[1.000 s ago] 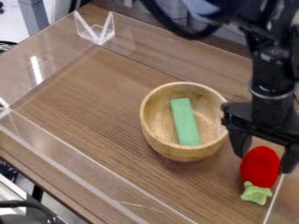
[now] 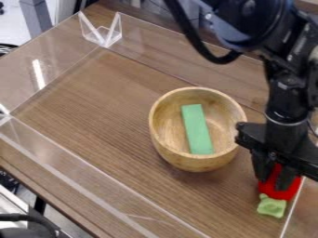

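My gripper (image 2: 276,164) is low at the right, its dark fingers down over a red object (image 2: 281,190) with a pale green top (image 2: 272,205), which looks like a strawberry toy. Whether the fingers grip it is hidden. Left of the gripper, a wooden bowl (image 2: 169,147) holds a green block (image 2: 196,128).
The wooden table (image 2: 87,121) is clear on the left. A clear plastic piece (image 2: 102,30) stands at the back left. Cables lie past the table's near left edge.
My gripper has come down onto the red object, now covering much of it. The bowl and green block have not moved.
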